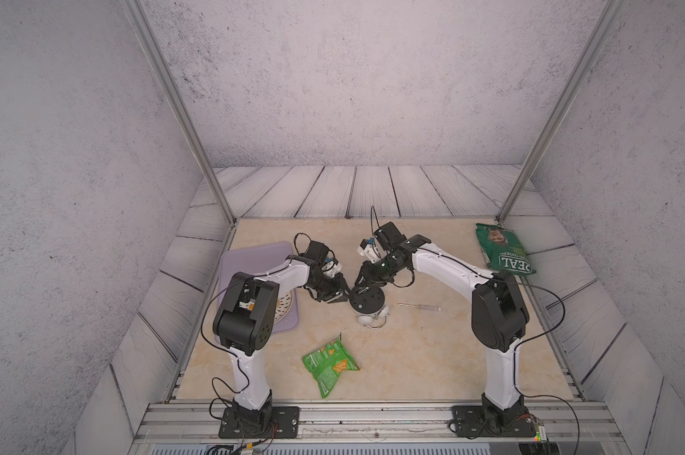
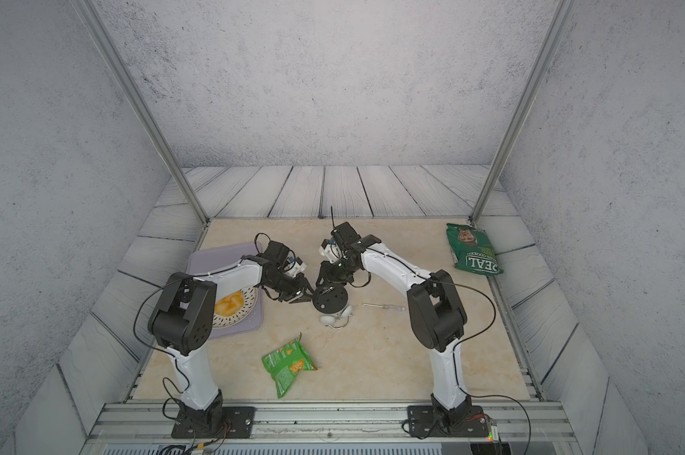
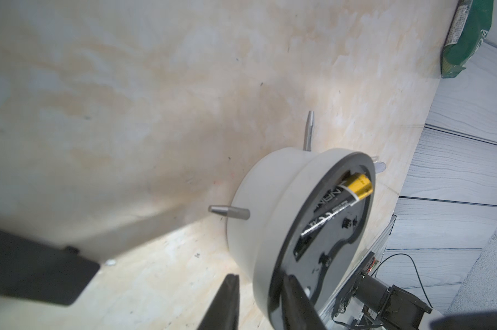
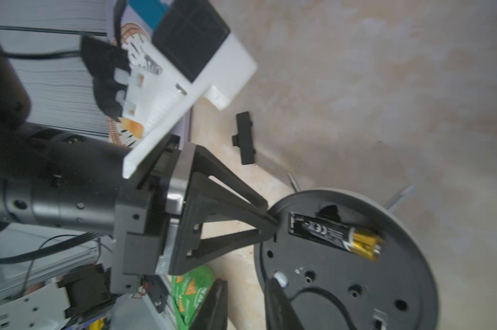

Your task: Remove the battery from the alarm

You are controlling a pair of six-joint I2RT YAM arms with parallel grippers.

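Note:
The round alarm (image 4: 336, 286) has its black back bared toward the right wrist camera. Its battery (image 4: 336, 235), black with a gold end, lies in the open slot. My left gripper (image 2: 312, 292) comes in from the left, shut on the alarm's edge; in the left wrist view the pale rim shows between its blurred fingers. My right gripper is over the alarm's back-left side, its fingers close together and blurred, away from the battery. What lies between them is the alarm's rim. A black battery cover (image 4: 245, 137) rests on the table.
A screwdriver (image 1: 419, 306) lies right of the alarm. Toward the front is a green snack bag (image 1: 331, 365), and another green bag (image 1: 505, 248) sits back right. The lilac tray (image 2: 255, 322) with a plate (image 2: 236, 305) is at left. The right half of the table is mostly free.

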